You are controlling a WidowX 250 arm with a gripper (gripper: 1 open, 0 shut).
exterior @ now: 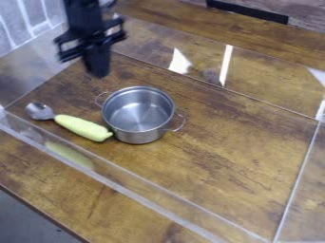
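A steel pot [137,116] with two side handles sits on the wooden table. A metal spoon with a pale yellow corn-like handle [79,126] lies diagonally just left of the pot, its bowl at the left end. My dark gripper [95,62] is raised above and behind the pot, blurred, so its fingers and anything between them are unclear.
Clear acrylic walls [235,78] with small white patches border the work area. Bare wooden table [222,161] fills the space to the right of the pot.
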